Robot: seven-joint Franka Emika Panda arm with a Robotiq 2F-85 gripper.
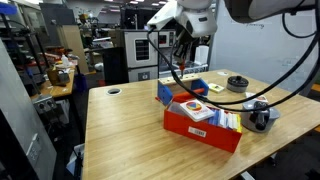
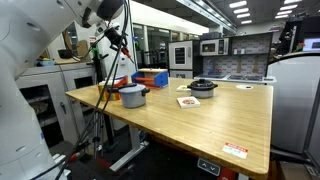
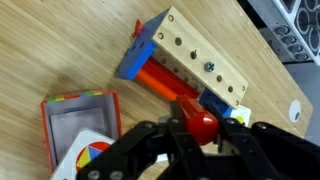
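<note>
A red, round-ended object [image 3: 203, 122] sits between the fingers of my gripper, which is shut on it; its full shape is hidden along the line of sight. Beneath lies a toy bench [image 3: 192, 52] with a pale wooden top, several holes and pegs, blue ends and red inside. Exterior view 1 shows my gripper [image 1: 177, 72] over the bench, whose blue end [image 1: 165, 94] stands just behind the red box. In exterior view 2, my gripper [image 2: 126, 50] hangs high above the table's far side.
The red box [image 1: 202, 133] holds several colourful packages. A silver pot [image 1: 259, 117] stands to its right, and a dark pot [image 1: 237, 83] farther back. Cables from the arm hang across the box. The table's left part [image 1: 120, 130] is clear.
</note>
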